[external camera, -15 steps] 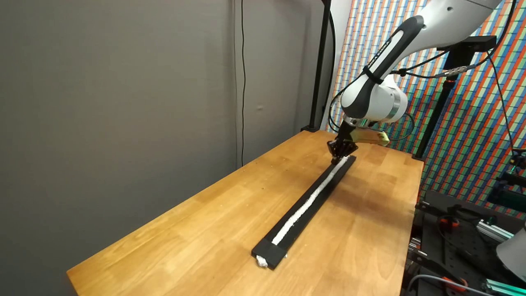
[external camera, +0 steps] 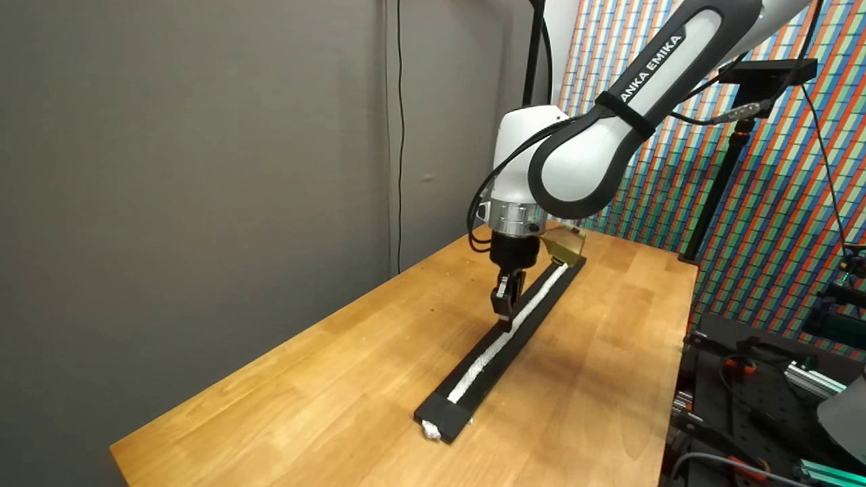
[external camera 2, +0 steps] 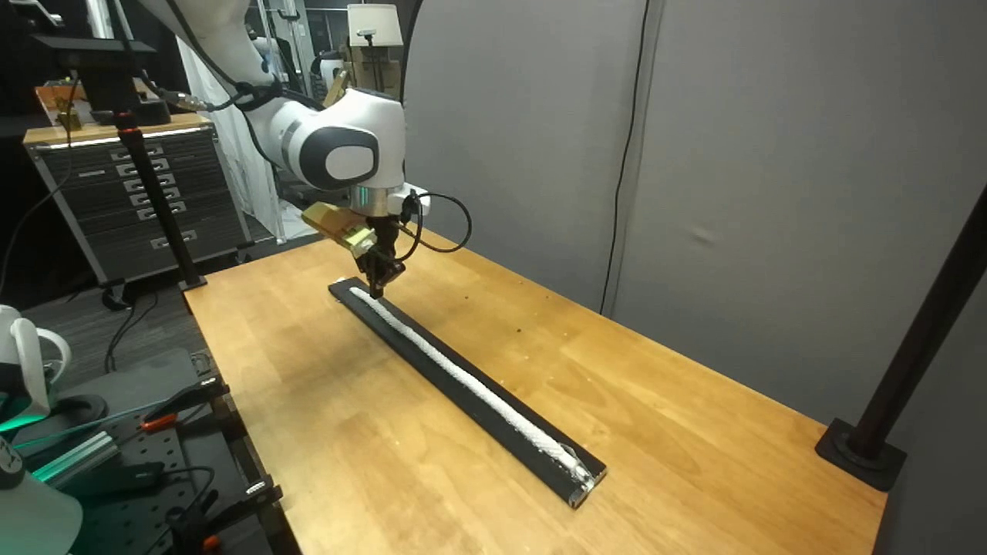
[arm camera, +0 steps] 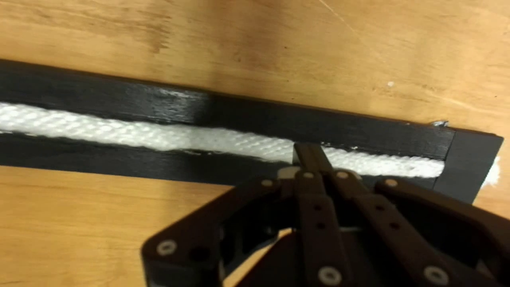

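A white braided rope point(external camera: 491, 354) lies lengthwise in the groove of a long black channel strip point(external camera: 479, 402) on the wooden table. One end of the strip has a black cover point(arm camera: 467, 165), with a frayed white rope tip point(arm camera: 493, 173) poking out past it. Over the strip my gripper points down, its two fingers together. Its tip overlaps the rope in the wrist view, and nothing shows clearly between the fingers. Whether the tip touches the rope cannot be told. From the second exterior view, my gripper point(external camera 2: 376, 288) appears near the strip's far end.
Bare wooden tabletop point(external camera: 325, 398) surrounds the strip on both sides. A grey wall point(external camera: 203, 162) runs along one long side of the table. A black post point(external camera 2: 888, 398) stands on a table corner, and a low equipment bench point(external camera 2: 176, 444) adjoins the other side.
In exterior view 1 the arm has swung, and the gripper now hangs more upright and nearer the camera along the strip. It was tilted at the strip's far end. The strip looks unmoved.
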